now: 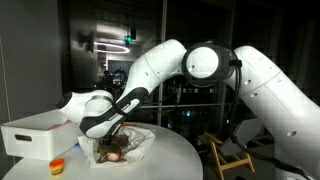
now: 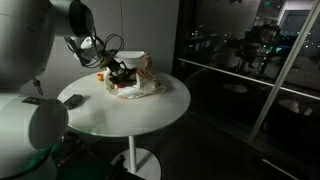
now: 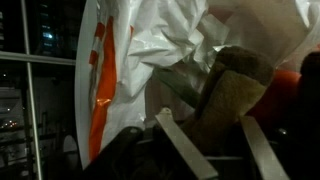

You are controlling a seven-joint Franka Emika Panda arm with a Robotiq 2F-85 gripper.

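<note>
A crumpled white plastic bag (image 1: 142, 145) lies open on the round table, and my gripper (image 1: 106, 144) reaches down into it. Orange stripes mark the bag (image 3: 103, 95) in the wrist view. Two fingers of my gripper stand apart there, with a brown, blunt-ended object (image 3: 238, 82) reaching up between and beyond them. Whether the pads touch it is too dark to tell. Something red (image 3: 280, 92) shows to its right inside the bag. In exterior view 2, the arm and bag hide most of the contents.
A white box (image 1: 35, 137) stands left of the bag. A small yellow-and-red object (image 1: 56, 166) sits in front of it. The white table (image 2: 165, 112) has clear room on its near and right sides. Off the table, a wooden chair (image 1: 228, 152) stands on the floor.
</note>
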